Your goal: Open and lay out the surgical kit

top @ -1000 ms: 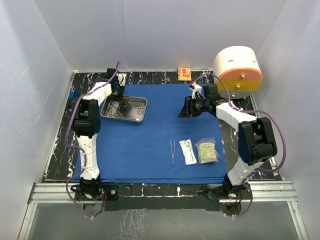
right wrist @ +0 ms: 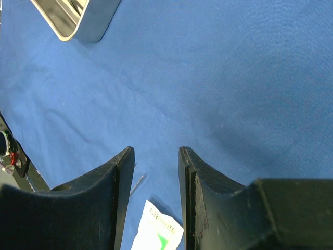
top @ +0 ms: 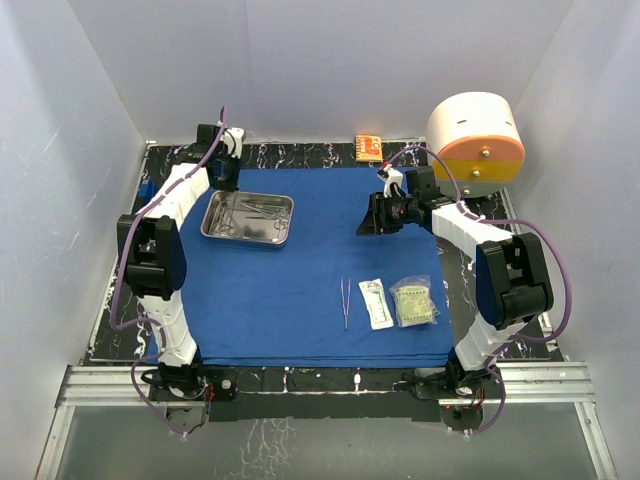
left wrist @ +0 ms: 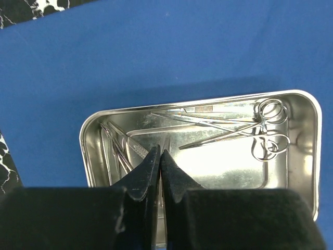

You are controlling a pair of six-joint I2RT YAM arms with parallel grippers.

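Note:
A steel tray (top: 247,235) on the blue cloth at back left holds scissor-like instruments (left wrist: 265,120) at its right and more metal instruments (left wrist: 122,151) at its left. My left gripper is shut above the tray, with nothing seen held. My right gripper stands open over the cloth, right of the tray. Toward the front right lie tweezers (top: 345,305), a white packet (top: 376,304) and a bag of gauze-like pads (top: 414,302).
A rounded drawer box (top: 470,120) stands at the back right and an orange packet (top: 368,147) at the back edge. The middle of the cloth (top: 280,290) is clear.
My left gripper has risen from inside the tray and shifted slightly left. The right arm looks unchanged.

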